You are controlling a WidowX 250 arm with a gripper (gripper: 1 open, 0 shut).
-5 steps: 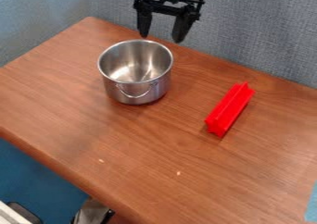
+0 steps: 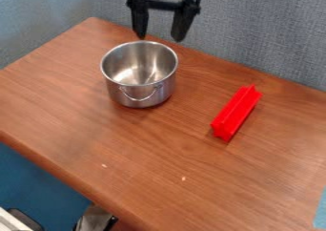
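My black gripper [image 2: 160, 25] hangs open at the top, just above and behind a steel pot [image 2: 139, 86], with nothing between its fingers. The pot stands upright on the wooden table, left of centre, and its inside looks empty. A red elongated block [image 2: 235, 112] lies diagonally on the table to the right of the pot.
The wooden table [image 2: 140, 168] is clear in front of the pot and block. A grey padded wall [image 2: 268, 34] runs along the back. The table's left edge drops to a blue floor [image 2: 32, 187].
My gripper has shifted slightly left. The pot and red block have not visibly moved.
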